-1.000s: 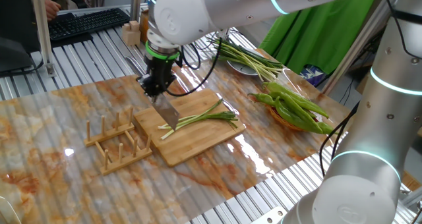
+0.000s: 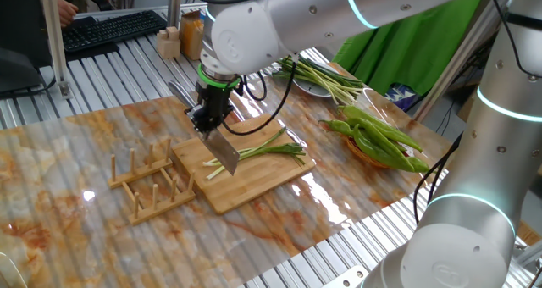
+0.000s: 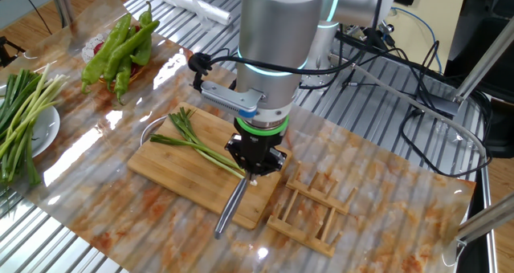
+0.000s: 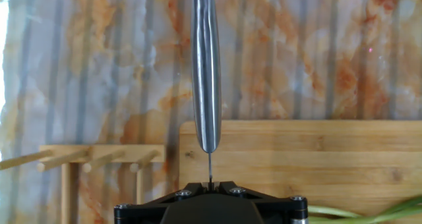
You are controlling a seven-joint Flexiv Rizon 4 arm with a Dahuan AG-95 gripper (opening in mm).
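Observation:
My gripper (image 2: 206, 129) is shut on a metal knife, with the broad blade (image 2: 222, 152) pointing down over the cutting board. In the wrist view the knife's steel handle (image 4: 207, 72) sticks out ahead of the fingers. The wooden cutting board (image 2: 233, 196) lies flat on the marbled table. A few green onions (image 3: 189, 135) rest across it, pale ends toward the gripper. From exterior view 1 the blade overlaps those pale ends; whether it touches them cannot be told. In exterior view 2 the gripper hides the blade, and only the handle (image 3: 233, 207) shows.
Beside the board stands a wooden peg rack (image 2: 152, 205). Green peppers (image 2: 373, 138) fill a basket at the right, and more green onions (image 2: 326, 78) lie on a plate behind. The table front (image 2: 85, 254) is clear. A keyboard (image 2: 114, 30) sits at the back left.
The gripper and knife have shifted to the right in exterior view 1 and slightly lower, bringing the blade over the pale onion ends. Onions, board and rack have stayed put.

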